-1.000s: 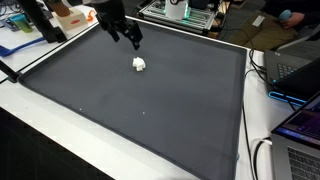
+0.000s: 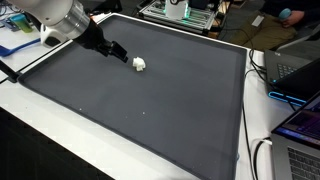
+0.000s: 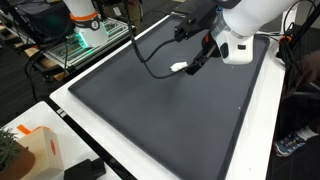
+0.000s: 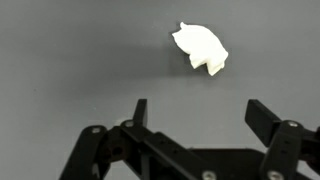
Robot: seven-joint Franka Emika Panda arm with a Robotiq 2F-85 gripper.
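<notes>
A small white piece, irregular in outline, lies on the dark grey mat. From above, in the wrist view, the white piece shows up ahead of the fingers, beyond the gap between them. My gripper is open, its two black fingers far apart with only bare mat between. In the first exterior view the gripper hovers just left of the piece, not visibly holding it. The other exterior view has the white piece close by the gripper.
Laptops stand off the mat's right side. A potted cactus is near the left front corner in the second exterior view. Most of the mat is clear.
In the first exterior view the arm has come down and forward, to the left of the white piece. The piece has stayed where it was.
</notes>
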